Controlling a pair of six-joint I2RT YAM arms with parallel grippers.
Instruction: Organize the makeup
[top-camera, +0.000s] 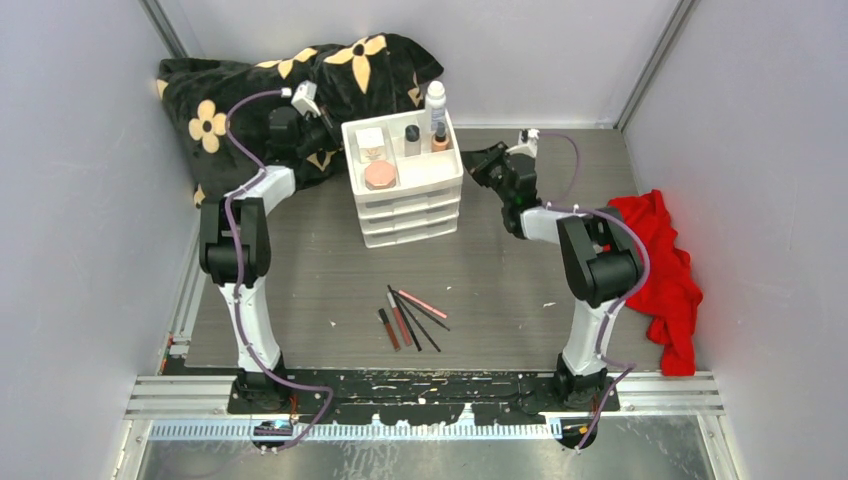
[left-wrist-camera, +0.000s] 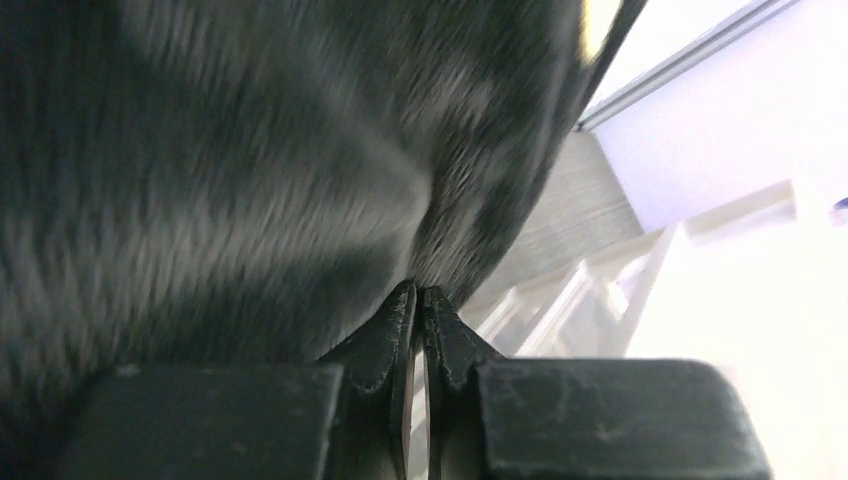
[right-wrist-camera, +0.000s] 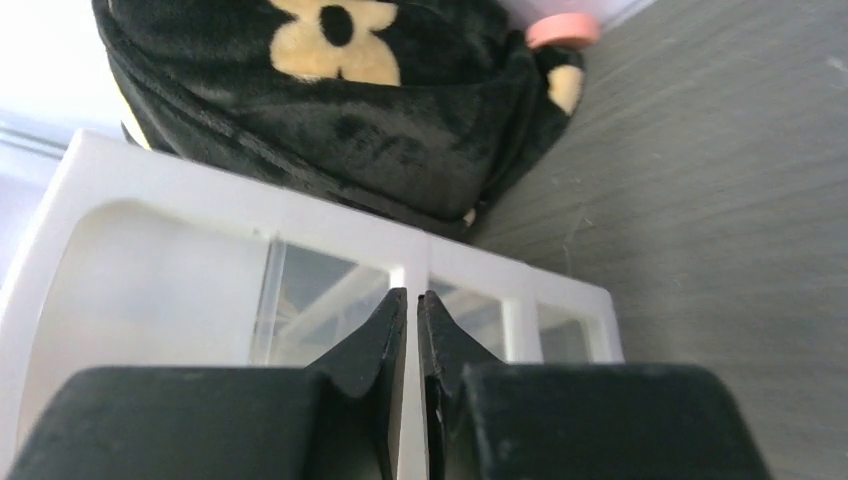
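The white makeup organizer (top-camera: 408, 212) stands upright with its drawers below an open top tray. A pink compact (top-camera: 380, 175), a pale square box (top-camera: 371, 144), a black-capped clear bottle (top-camera: 412, 140), a white bottle (top-camera: 435, 102) and a foundation bottle (top-camera: 440, 140) sit in the tray. At the organizer's left side is my left gripper, its fingers together; nothing clearly shows between them. My right gripper is by the right side, fingertips nearly meeting and nothing visible between. Whether either one touches the organizer is hard to tell.
Several makeup pencils and tubes (top-camera: 402, 320) lie on the floor in front. A dark flowered blanket (top-camera: 360, 75) is bunched behind and left of the organizer, close to my left arm. A red cloth (top-camera: 675, 290) lies at the far right.
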